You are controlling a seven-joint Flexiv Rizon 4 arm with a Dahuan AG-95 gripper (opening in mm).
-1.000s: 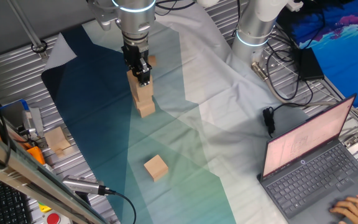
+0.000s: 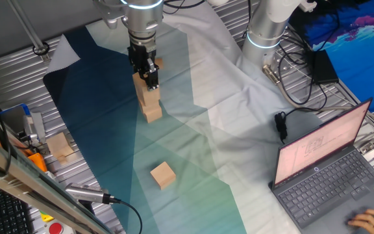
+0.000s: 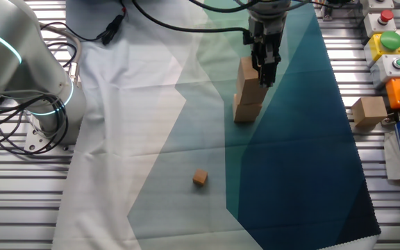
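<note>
Two wooden blocks stand stacked on the cloth, an upper tall block (image 3: 251,82) over a lower block (image 3: 246,111). Black and pointing down, my gripper (image 2: 152,83) is at the top of the upper block. In exterior view 2 the gripper (image 3: 264,68) overlaps that block's upper side. Whether its fingers clasp the block or only stand against it cannot be told. One loose wooden block (image 2: 163,175) lies nearer the front in exterior view 1. A small wooden cube (image 3: 200,177) sits apart from the stack; my gripper partly hides it in exterior view 1.
An open laptop (image 2: 330,169) with a person's hand on it occupies the right front. Another wooden block (image 3: 369,112) is off the cloth, near the button boxes (image 3: 387,48). My own arm's column (image 2: 265,36) stands behind. Much of the cloth (image 3: 304,180) is clear.
My gripper has barely shifted at the top of the stack. The blocks look unmoved. The person's hand on the laptop has moved slightly.
</note>
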